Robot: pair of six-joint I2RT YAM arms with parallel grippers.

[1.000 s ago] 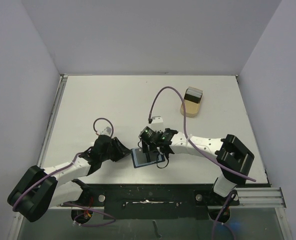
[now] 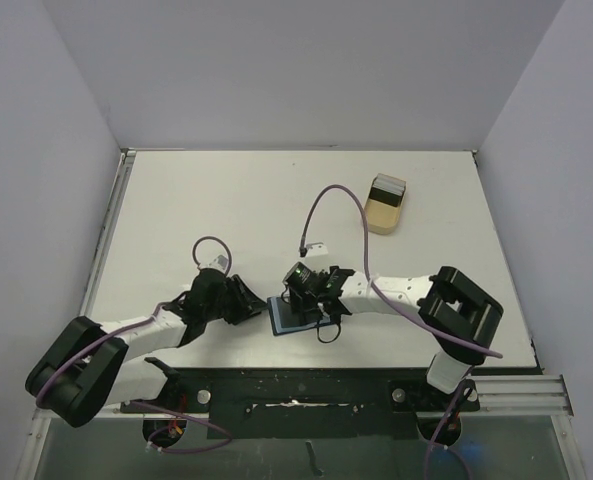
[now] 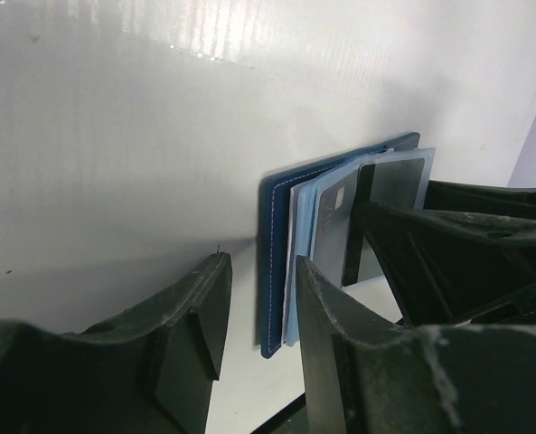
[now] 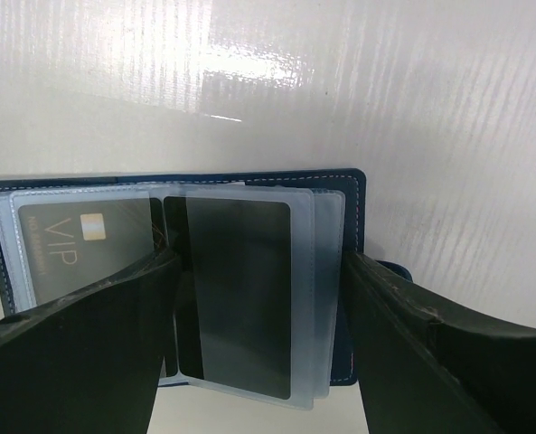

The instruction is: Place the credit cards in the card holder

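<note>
The open navy card holder (image 2: 282, 318) lies on the white table with clear sleeves holding dark cards; a grey VIP card (image 4: 60, 253) shows in the left sleeve, a black card (image 4: 240, 289) in the right. My right gripper (image 2: 306, 300) is over the holder, fingers part open astride the right-hand sleeves. My left gripper stands low at the holder's left edge, fingertips slightly apart with nothing visible held between them.
A tan box (image 2: 384, 210) with dark and silver contents, possibly cards, stands at the back right. The back left of the table (image 2: 216, 190) is clear.
My left gripper has moved slightly right, along with the holder. My right gripper has shifted over the holder and now sits a little right of where it was about a second ago.
</note>
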